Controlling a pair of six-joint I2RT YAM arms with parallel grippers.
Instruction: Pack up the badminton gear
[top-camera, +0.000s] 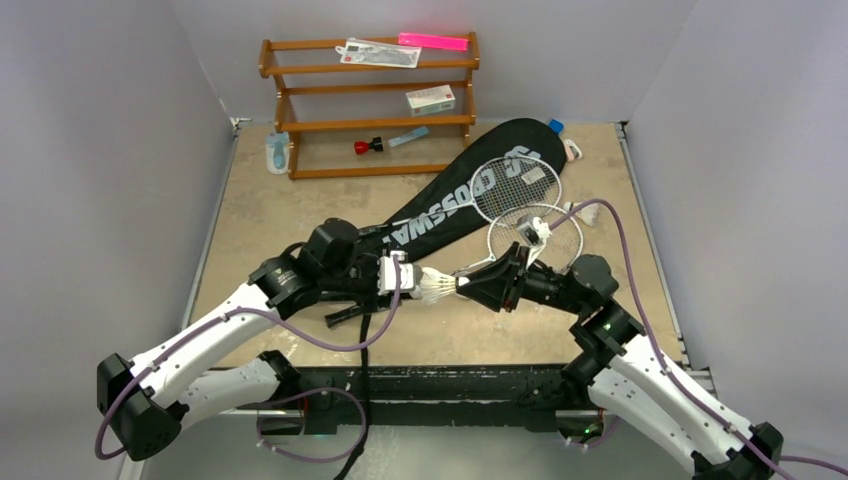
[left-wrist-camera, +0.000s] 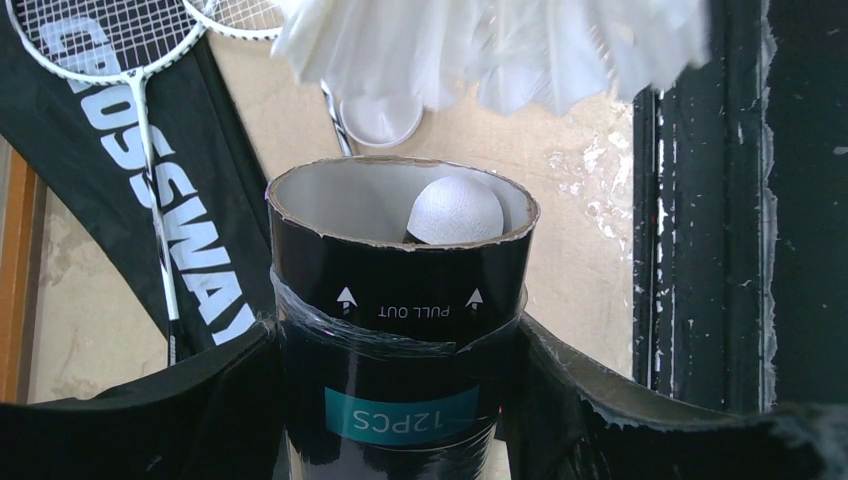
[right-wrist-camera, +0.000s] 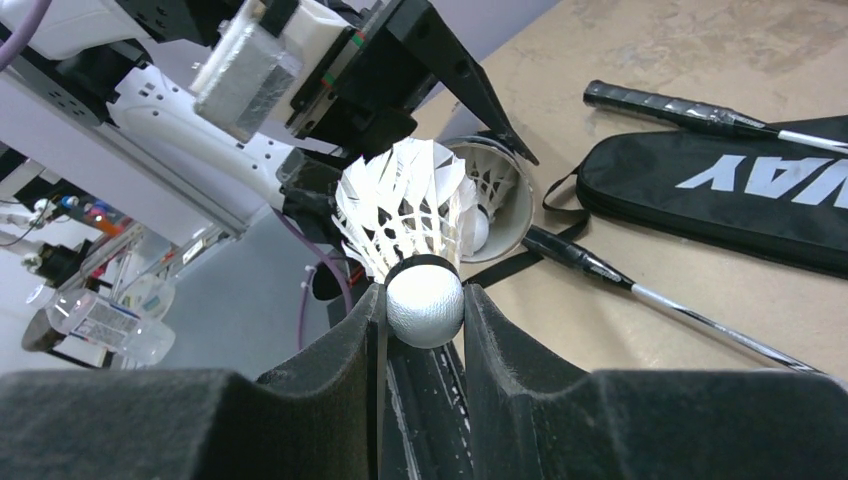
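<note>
The black shuttlecock tube (left-wrist-camera: 405, 320) stands between the fingers of my left gripper, its open end facing the other arm. Down inside it is one shuttlecock (left-wrist-camera: 456, 210), white cork showing. My right gripper is shut on another shuttlecock (right-wrist-camera: 423, 305) by its cork. That one's feathers (top-camera: 437, 285) point at the tube mouth, and overlap it in the right wrist view. Two rackets (top-camera: 515, 187) rest on or beside the black CROSSWAY bag (top-camera: 420, 232). A loose shuttlecock (top-camera: 584, 212) lies right of them.
A wooden rack (top-camera: 380, 126) with small packets stands at the back. A round white lid (left-wrist-camera: 380, 120) lies on the tabletop below the tube. A dark strap (top-camera: 364, 390) hangs over the front edge. The table's front right is clear.
</note>
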